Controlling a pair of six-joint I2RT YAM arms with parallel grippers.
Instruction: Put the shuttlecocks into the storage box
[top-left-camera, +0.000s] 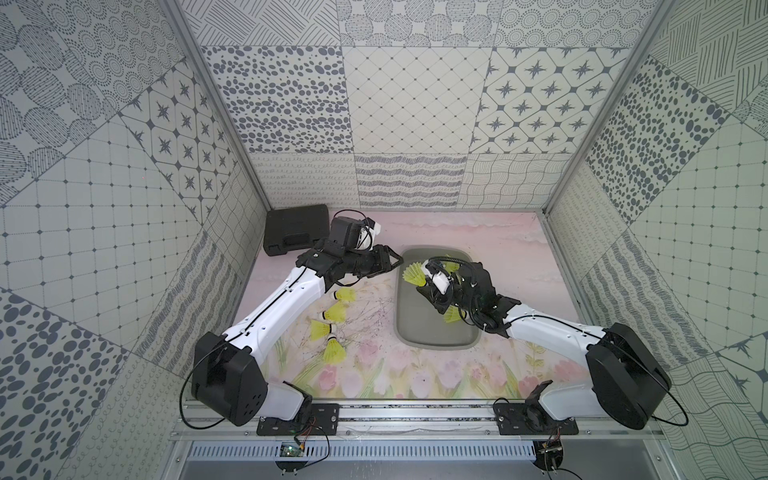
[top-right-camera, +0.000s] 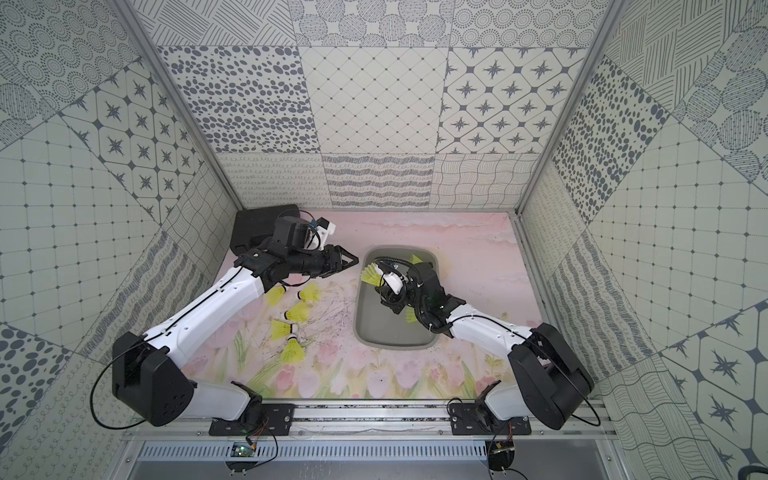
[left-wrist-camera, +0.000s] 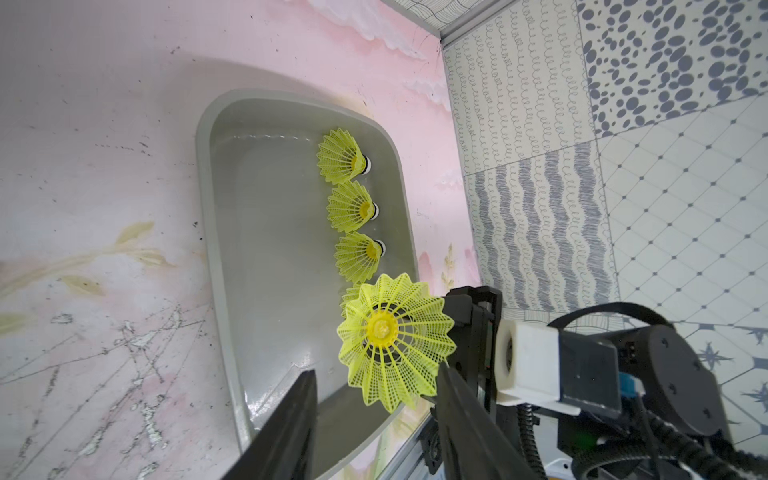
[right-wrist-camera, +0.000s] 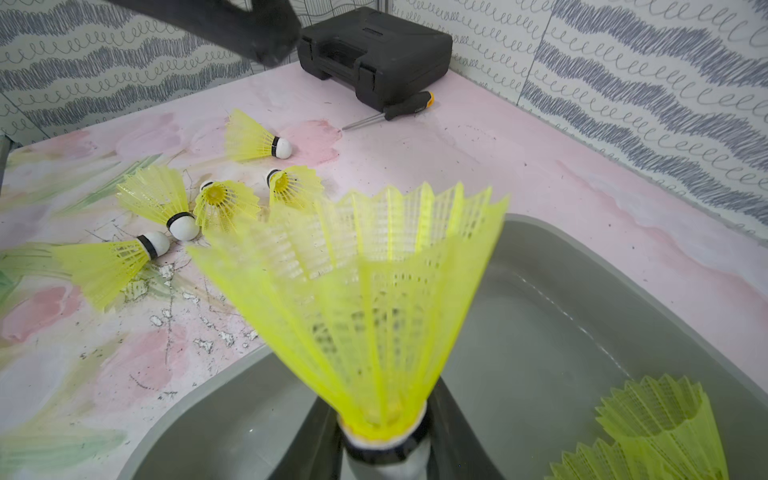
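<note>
A yellow shuttlecock (right-wrist-camera: 368, 304) points skirt-outward from my right gripper, whose fingers close around its dark-banded base. They hang above the grey storage box (top-left-camera: 437, 334). Facing that skirt, my left gripper (top-left-camera: 397, 257) stands open and empty near the box's left rim; the left wrist view shows the held shuttlecock (left-wrist-camera: 393, 340) beyond its fingertips, apart from them. Inside the box, several shuttlecocks line the right wall, among them a far one (left-wrist-camera: 339, 156) and a nearer one (left-wrist-camera: 357, 256). Several more, including a front one (top-left-camera: 333, 350), lie loose left of the box.
At the back left sits a black case (top-left-camera: 296, 229), with a screwdriver (right-wrist-camera: 408, 105) beside it. Both arms come close together over the box's back left part. Table space behind and to the right of the box is clear.
</note>
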